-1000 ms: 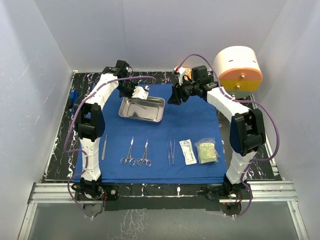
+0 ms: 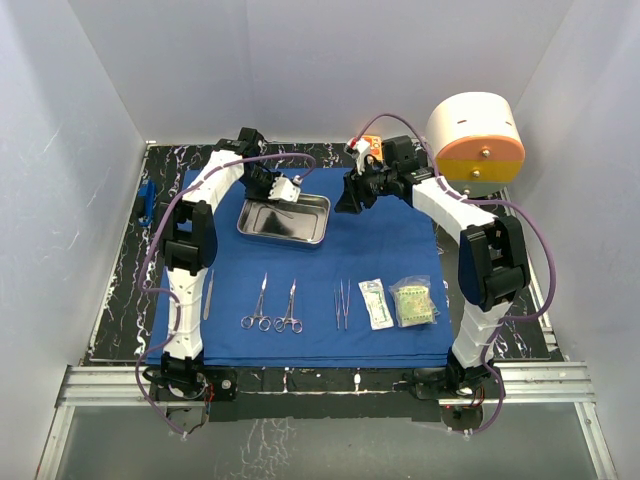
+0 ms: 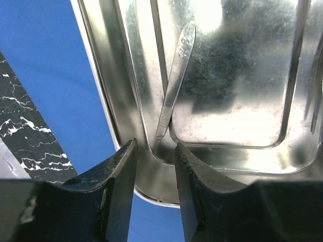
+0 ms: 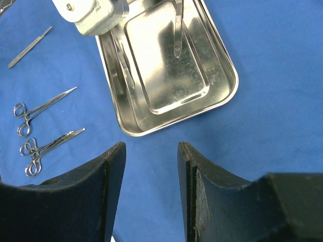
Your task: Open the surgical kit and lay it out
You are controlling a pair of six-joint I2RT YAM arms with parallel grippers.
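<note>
A steel tray (image 2: pixel 285 230) lies on the blue drape (image 2: pixel 385 250). My left gripper is over it, part open and empty, its fingertips near the serrated end of a slim steel instrument (image 3: pixel 174 75); another dark instrument (image 3: pixel 317 91) lies at the right. My right gripper hangs right of the tray, part open, nothing between its fingers. Along the front lie a scalpel handle (image 2: pixel 209 295), two scissor-like instruments (image 2: pixel 263 318) (image 2: pixel 288 320), tweezers (image 2: pixel 345 305), a white packet (image 2: pixel 376 303) and a bagged pack (image 2: pixel 413 300).
A rounded cream-and-yellow container (image 2: pixel 475 135) stands at the back right, an orange item behind my right arm, a blue object (image 2: pixel 147 200) on the marble at the left. The drape's middle, between tray and front row, is clear.
My left gripper has shifted slightly over the tray's left part, its arm a little lower toward the front. The right arm and laid-out items look unchanged.
</note>
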